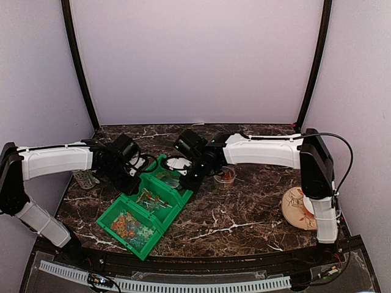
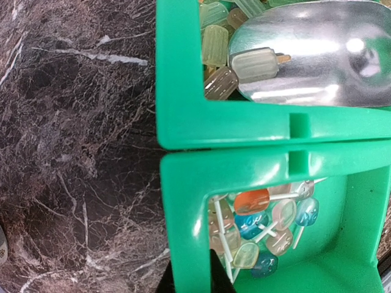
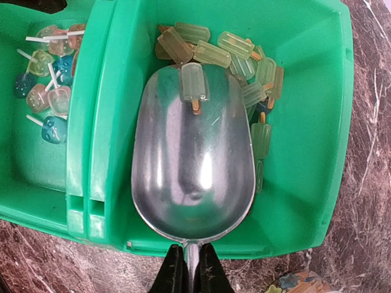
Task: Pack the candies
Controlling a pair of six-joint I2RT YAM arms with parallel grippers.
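My left gripper is shut on the side rim of the middle green bin point(image 2: 189, 220), which holds lollipops point(image 2: 250, 220). In the right wrist view, my right gripper is shut on the thin handle of a metal scoop point(image 3: 192, 165). The scoop lies inside the far green bin point(image 3: 299, 201), its front edge against a pile of popsicle-shaped candies point(image 3: 232, 46). One pale popsicle candy point(image 3: 193, 82) rests on the scoop near that edge. From above, the near green bin point(image 1: 149, 244) shows orange and clear candies point(image 1: 126, 224).
A clear round container point(image 1: 225, 176) with something reddish inside stands right of the bins. Farther right is a round patterned board point(image 1: 293, 210) with a white piece on it. A clear jar point(image 1: 85, 179) is partly behind the left arm. The right-hand tabletop is mostly bare.
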